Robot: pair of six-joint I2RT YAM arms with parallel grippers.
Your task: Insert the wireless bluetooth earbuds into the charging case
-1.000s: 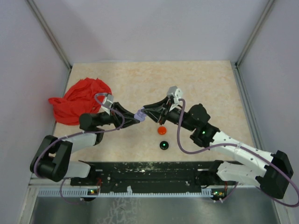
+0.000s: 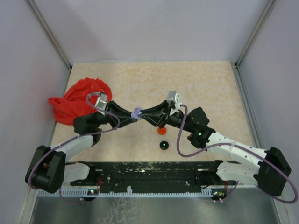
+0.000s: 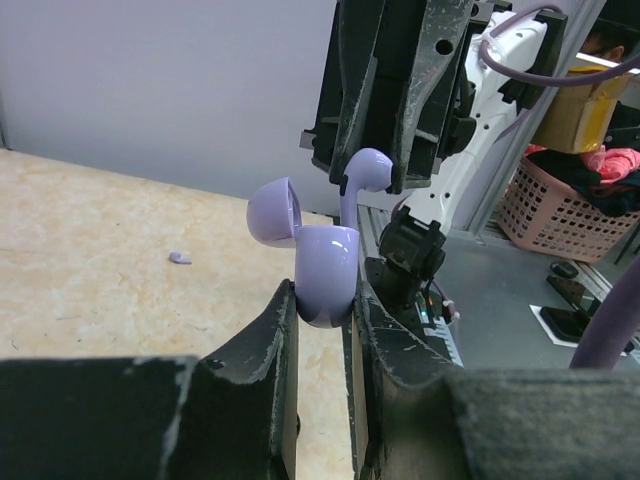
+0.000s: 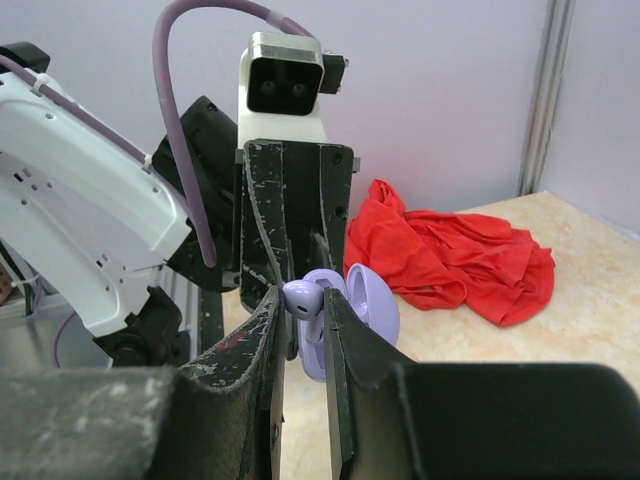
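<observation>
A lavender charging case [image 3: 326, 272] is held between my left gripper's fingertips, its rounded lid [image 3: 270, 213] hinged open. The left gripper [image 2: 132, 117] is shut on it above the table's middle. My right gripper [image 2: 142, 113] is shut on a lavender earbud [image 3: 368, 170], whose stem points down at the case's open side. In the right wrist view the earbud's round head [image 4: 302, 298] sits between the fingertips, in front of the case [image 4: 312, 350]. Whether the stem tip is inside the case cannot be told. A second small earbud [image 3: 179, 258] lies on the table.
A crumpled red cloth [image 2: 81, 100] lies at the back left. Below the right gripper, an orange disc [image 2: 161, 130] and a black disc [image 2: 164, 145] rest on the table. The back and right of the tabletop [image 2: 196, 79] are otherwise clear.
Both grippers have shifted slightly left, carrying the case and earbud with them. They remain close together. Cloth and discs have stayed in place.
</observation>
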